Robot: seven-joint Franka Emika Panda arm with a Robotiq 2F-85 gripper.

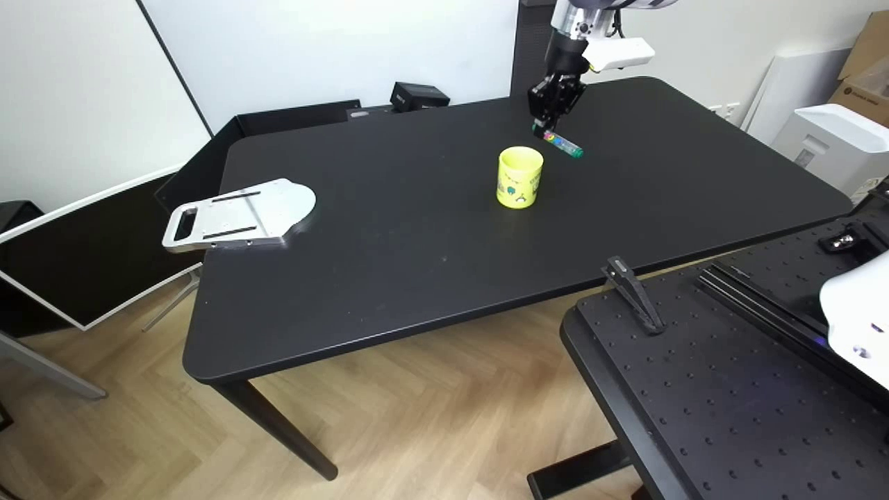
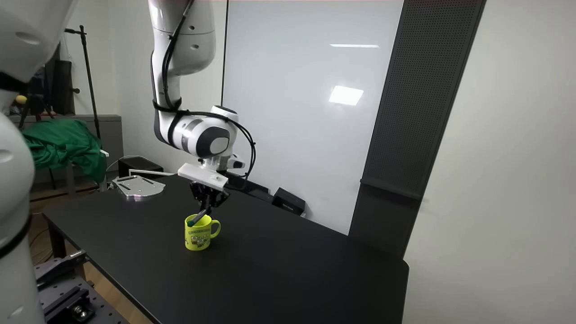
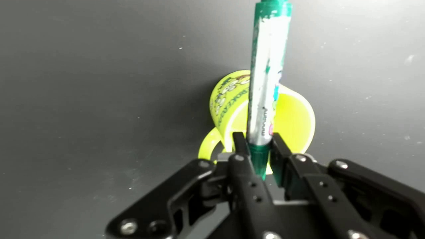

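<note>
A green-capped marker (image 3: 266,75) with a white and silver barrel is clamped near one end, my gripper being shut on it. From exterior view 1 the marker (image 1: 564,145) slants down to the right, held above the table by the gripper (image 1: 544,126). The yellow mug (image 1: 518,178) stands upright, lower and nearer that camera than the gripper. Looking down in the wrist view, the mug (image 3: 295,119) lies beneath the marker, which hides part of its mouth. Its handle shows in exterior view 2, where the marker (image 2: 197,218) overlaps the mug's (image 2: 198,237) opening.
A silver metal plate (image 1: 242,214) rests at the table's far left edge. Small black boxes (image 1: 418,96) sit behind the back edge. The black table (image 1: 400,250) is otherwise bare around the mug. A perforated bench (image 1: 725,375) adjoins its front right.
</note>
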